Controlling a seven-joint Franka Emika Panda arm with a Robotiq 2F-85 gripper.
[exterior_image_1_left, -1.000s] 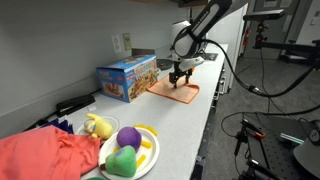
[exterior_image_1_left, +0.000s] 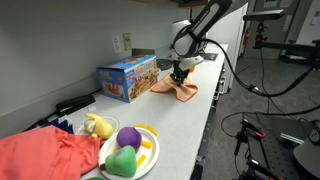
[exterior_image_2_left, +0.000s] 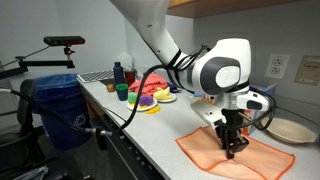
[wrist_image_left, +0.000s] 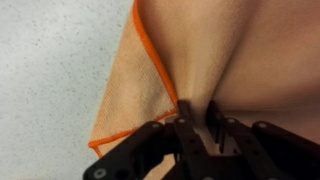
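Note:
An orange-peach cloth with a brighter orange hem (exterior_image_2_left: 203, 148) is spread on the white table, rumpled around my gripper (exterior_image_2_left: 229, 154). In the wrist view a raised fold of the cloth (wrist_image_left: 205, 55) runs down to the gripper and in between its dark fingers. How tightly they stand on the fold cannot be made out, as the cloth hides the tips. A hem corner lies at the left of the fingers. In exterior view 1 the cloth (exterior_image_1_left: 184, 93) is far down the table beneath the gripper.
A blue box (exterior_image_1_left: 127, 79) stands beside the cloth. A white bowl (exterior_image_2_left: 290, 131) is behind it. A plate (exterior_image_1_left: 150, 140) with toy food and a red cloth (exterior_image_1_left: 45, 155) lie farther along; the table between is clear.
The cloth lay flat one second ago and is now rumpled, with a fold raised under my gripper. The gripper has stayed close to the same spot.

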